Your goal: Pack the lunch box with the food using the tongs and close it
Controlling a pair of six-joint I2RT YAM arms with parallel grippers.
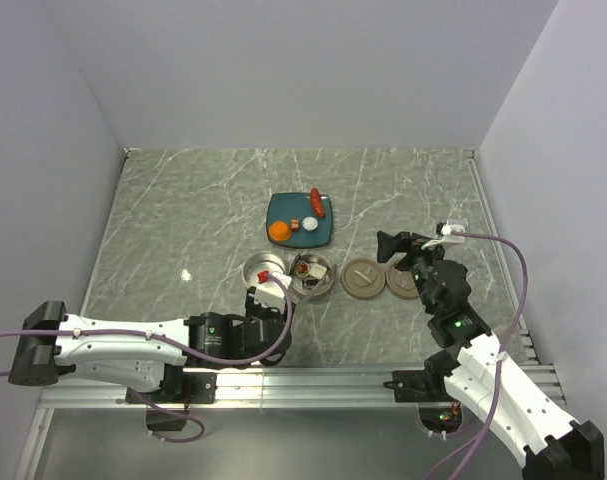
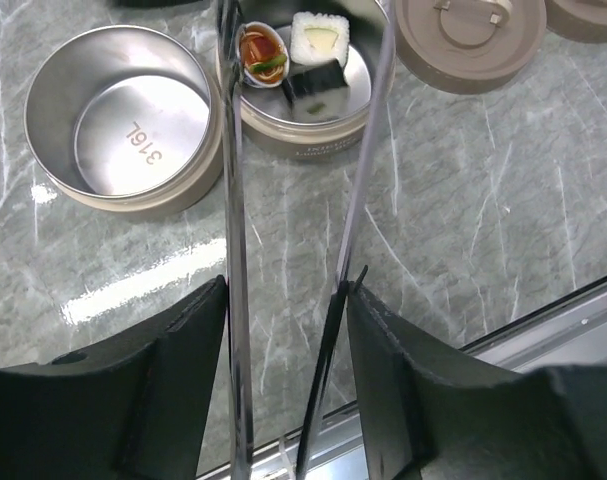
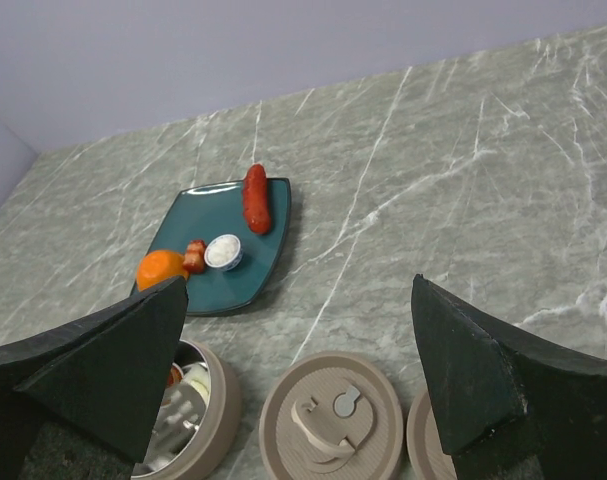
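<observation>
A pair of long metal tongs (image 2: pixel 236 260) sits in my left gripper, one arm against each finger. The tong arms are spread apart, their tips reaching the top of the left wrist view beside the filled lunch box (image 2: pixel 303 137). Inside that box are a small cup of red and green food (image 2: pixel 263 55), a white rice block (image 2: pixel 320 40) and a black piece (image 2: pixel 318 80). To its left stands an empty steel lunch box (image 2: pixel 143 203). My right gripper hovers open over the table's right side, with nothing between its fingers.
A dark green plate (image 3: pixel 198 215) holds a red sausage (image 3: pixel 256 200), an orange item (image 3: pixel 161 267), a small reddish piece (image 3: pixel 194 256) and a white round item (image 3: pixel 223 252). Two brown lids (image 1: pixel 363 279) lie right of the boxes. The far table is clear.
</observation>
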